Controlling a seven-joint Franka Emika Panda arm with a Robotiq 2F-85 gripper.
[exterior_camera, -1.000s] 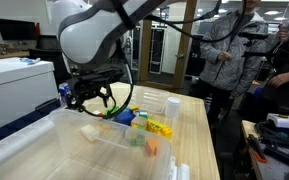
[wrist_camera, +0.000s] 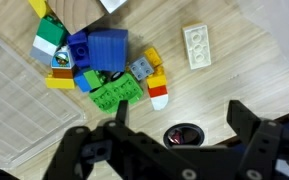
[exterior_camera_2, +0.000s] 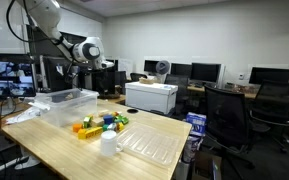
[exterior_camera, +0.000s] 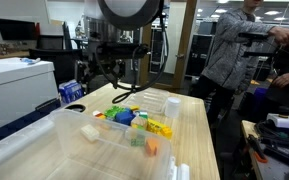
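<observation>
My gripper hangs open above the table, its fingers [wrist_camera: 252, 135] wide apart with nothing between them. Below it in the wrist view, a pale brick [wrist_camera: 197, 46] lies alone on the wood. To its left is a cluster of coloured bricks, among them a blue brick [wrist_camera: 108, 50] and a green brick [wrist_camera: 116, 93]. A red, orange and white strip of bricks [wrist_camera: 157, 83] borders that cluster. In exterior view 1 the gripper [exterior_camera: 97, 74] is well above the table, behind the clear bin [exterior_camera: 112, 152]. Several bricks show through the bin's walls.
A clear shallow tray [exterior_camera_2: 152, 144] and a white mug [exterior_camera_2: 109, 143] stand beyond the bricks. A round black-rimmed object [wrist_camera: 184, 135] lies on the table near the gripper. Bare wood [exterior_camera_2: 66, 148] shows at the front of the table.
My gripper has risen from low behind the bin and shifted slightly right in exterior view 1. The bin and bricks look unmoved.
</observation>
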